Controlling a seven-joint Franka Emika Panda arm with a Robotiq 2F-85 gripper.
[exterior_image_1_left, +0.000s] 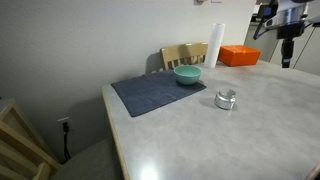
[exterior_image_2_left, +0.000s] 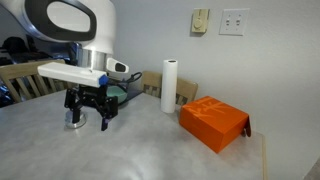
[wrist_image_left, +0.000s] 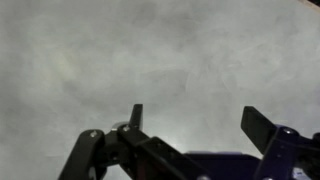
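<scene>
My gripper is open above bare grey tabletop, its two black fingertips wide apart in the wrist view with nothing between them. In exterior view 1 the gripper (exterior_image_1_left: 287, 62) hangs at the far right, over the table's right part. A shiny metal cup or tin (exterior_image_1_left: 225, 98) sits on the table, well to the left of the gripper. Behind it, a green bowl (exterior_image_1_left: 187, 75) rests at the edge of a dark blue cloth (exterior_image_1_left: 155, 94). Exterior view 2 shows the metal item (exterior_image_2_left: 75, 119) partly behind the gripper (exterior_image_2_left: 90, 118).
An orange box (exterior_image_2_left: 214, 122) and an upright white paper roll (exterior_image_2_left: 169, 86) stand at the back of the table. A wooden chair (exterior_image_1_left: 184, 56) is behind the bowl. The front of the table is clear.
</scene>
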